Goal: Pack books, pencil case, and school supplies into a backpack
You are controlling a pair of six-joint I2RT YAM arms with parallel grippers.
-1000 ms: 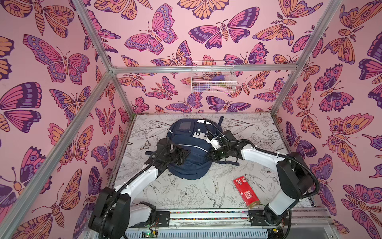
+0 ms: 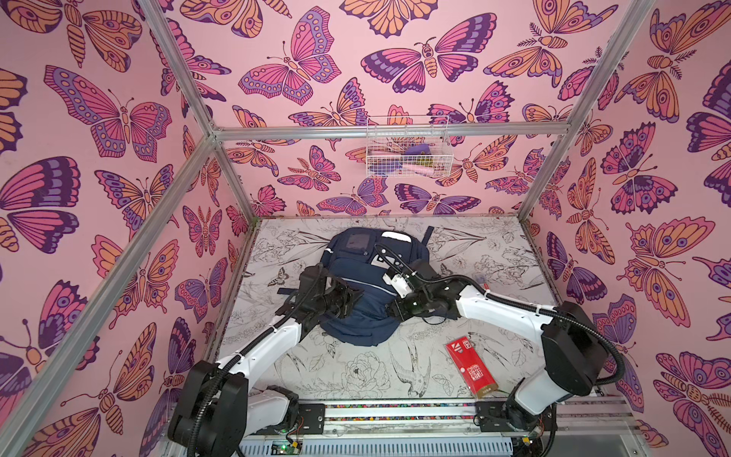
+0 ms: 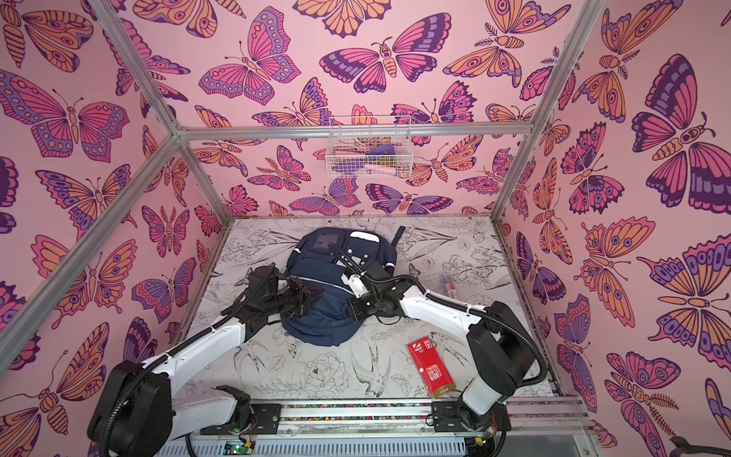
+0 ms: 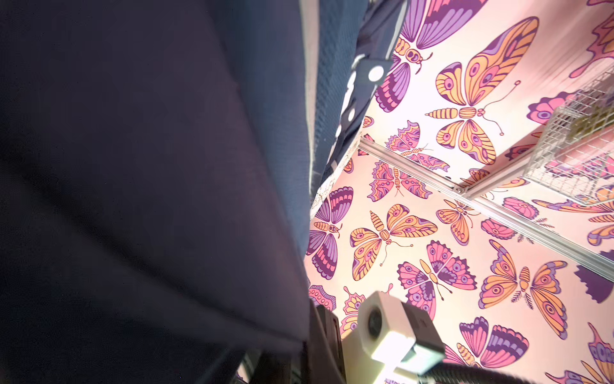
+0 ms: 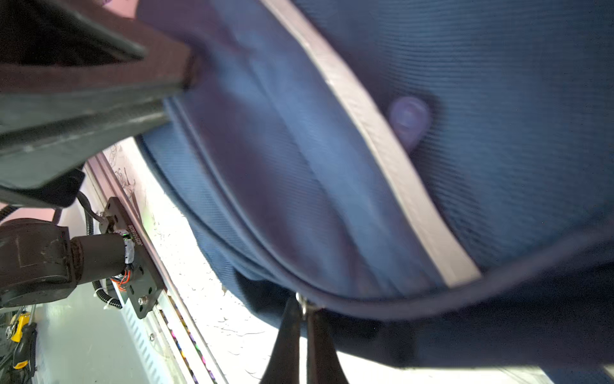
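A navy backpack [image 2: 364, 329] lies flat mid-table, with a pale strip across its front. My right gripper is shut on a small metal zipper pull [image 5: 300, 298] at the backpack's right edge. Just above it, the right wrist view shows the bag's side seam and pale stripe, slightly blurred. My left gripper [image 2: 352, 300] is at the left part of the bag's front, its fingers [image 5: 172, 76] closed on the fabric edge. Navy cloth fills much of the left wrist view and hides most of that gripper's tips.
A red box [image 2: 470, 367] lies at the table's front right. A clear pack of supplies [image 3: 449, 286] sits on the right, partly behind my right arm. On the back wall hangs a wire basket [image 2: 409, 166]. Bare tabletop [image 2: 365, 373] lies in front of the bag.
My right gripper has moved left and toward the front. The bag's right side has bunched inward with it. My left gripper has hardly moved.
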